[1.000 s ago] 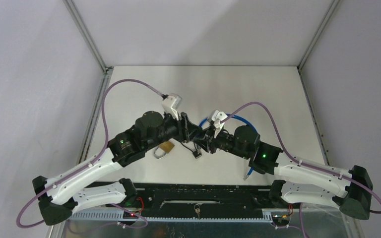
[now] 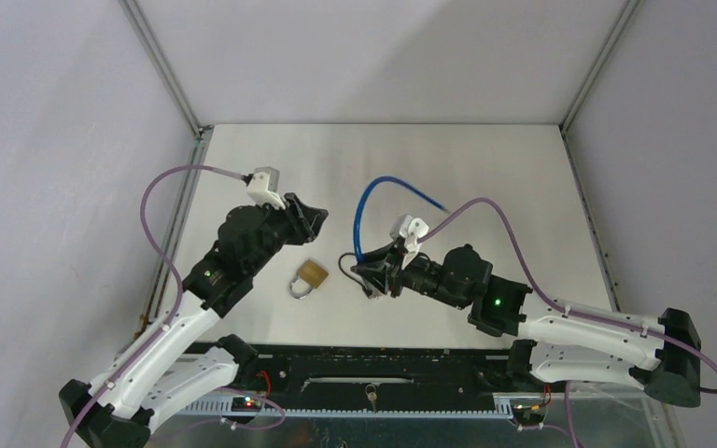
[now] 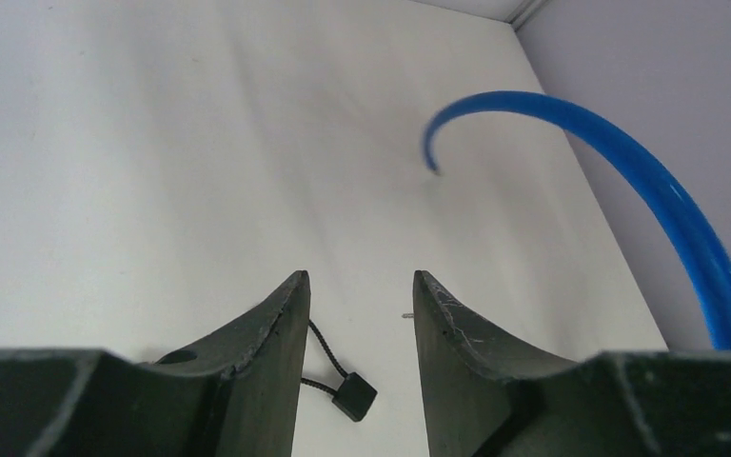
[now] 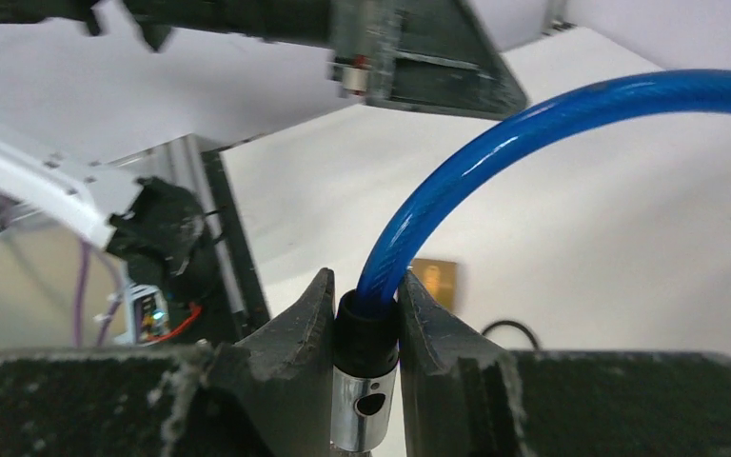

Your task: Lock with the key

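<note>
My right gripper (image 2: 373,271) grips the black-and-silver end (image 4: 363,371) of a blue cable (image 2: 384,178), which arches up and off toward the back right. My left gripper (image 2: 315,221) hangs to the upper left of it, open and empty, as its wrist view (image 3: 361,314) shows. A brass padlock (image 2: 312,274) with a steel shackle lies on the table left of my right gripper, partly hidden in the right wrist view. No key can be clearly made out on the tabletop.
A thin black cord with a small black block (image 3: 353,396) lies on the table (image 2: 485,168) under my right gripper. The back and right of the table are mostly free. Walls enclose both sides and the back.
My left gripper has drawn away to the upper left from my right one. The blue cable has swung about.
</note>
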